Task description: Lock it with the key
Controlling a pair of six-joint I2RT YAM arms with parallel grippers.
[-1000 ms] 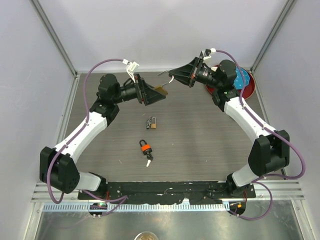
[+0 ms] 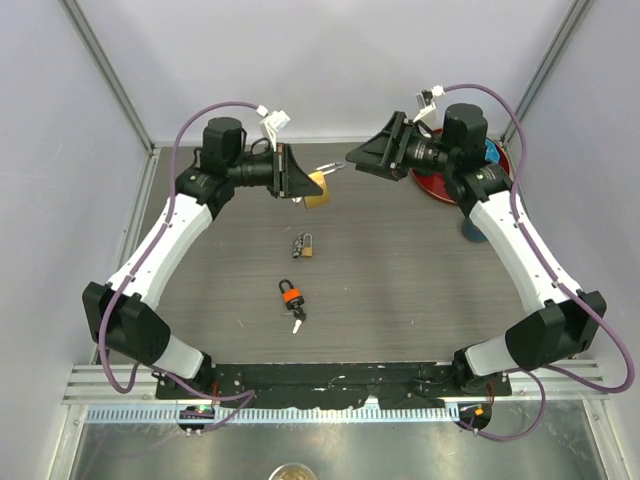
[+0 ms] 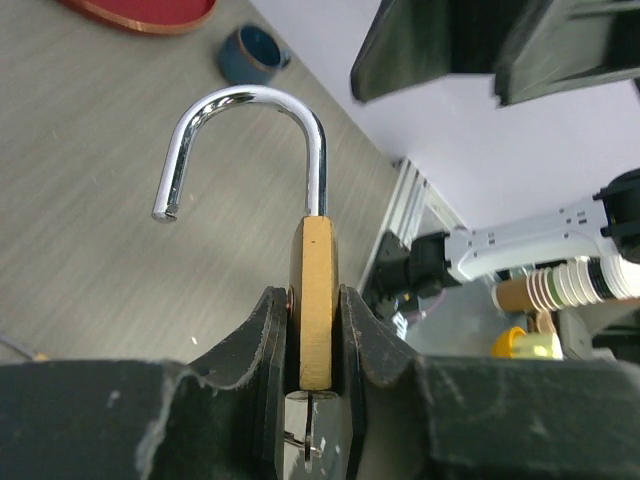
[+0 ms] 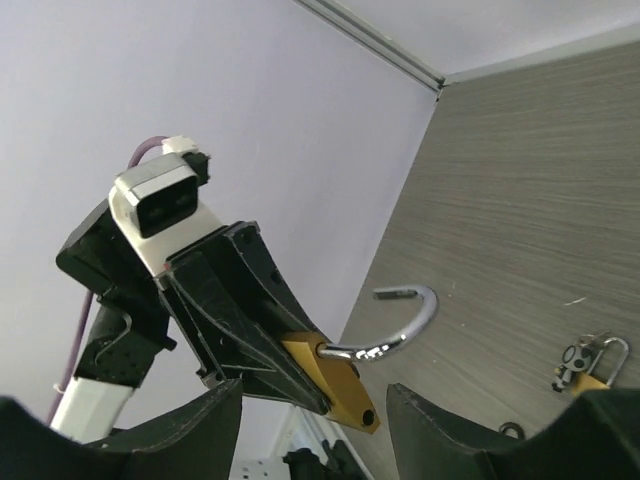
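A brass padlock (image 3: 318, 300) is clamped between the fingers of my left gripper (image 2: 310, 188), its body showing well in the left wrist view. Its silver shackle (image 3: 318, 150) curves out from one leg, and the other end hangs free, outside the body. Under the body, a small key (image 3: 309, 440) pokes down between the fingers, partly hidden. My right gripper (image 2: 353, 157) stands open beside the shackle's bend, with nothing gripped. In the right wrist view, the shackle (image 4: 400, 335) lies beyond the spread fingertips (image 4: 225, 430), apart from them.
On the table lie a small brass padlock (image 2: 307, 245), a dark combination lock (image 2: 297, 246) and an orange-banded lock (image 2: 291, 296) with keys. A red tray (image 2: 434, 188) and blue mug (image 2: 472, 232) stand at the right. The middle right of the table is clear.
My right gripper has drawn away to the right from the shackle and opened. The left gripper has shifted slightly and turned, still with the padlock; the shackle now points differently.
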